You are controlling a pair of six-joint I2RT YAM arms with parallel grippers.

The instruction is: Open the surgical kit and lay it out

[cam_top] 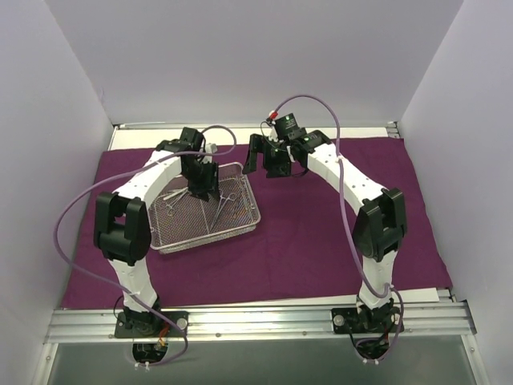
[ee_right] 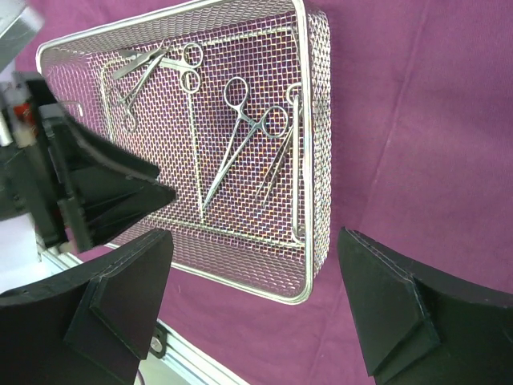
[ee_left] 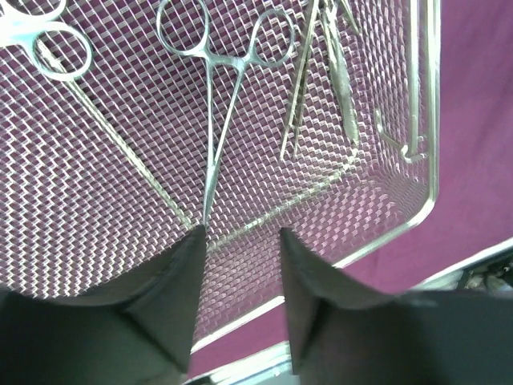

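Observation:
The wire mesh tray (cam_top: 172, 245) lies on the left of the cloth with several metal instruments inside. A silver clamp with ring handles (ee_left: 211, 160) rests on the mesh near the tray's middle. Over it hovers my left gripper, its fingertips apart with nothing between them; the clamp's tip ends by the left finger. Ring handles of another instrument (ee_left: 56, 32) and slim tweezers (ee_left: 298, 84) flank the clamp. My right gripper is wide open and empty, above the tray's right end. Scissors-like instruments (ee_right: 171, 62) lie at the tray's far end.
Purple cloth (cam_top: 345, 241) covers the table and is bare in the middle and on the right. The tray's raised rim (ee_right: 319, 160) stands close to my right gripper. Both arms' grippers are near each other at the tray. Grey walls enclose the sides.

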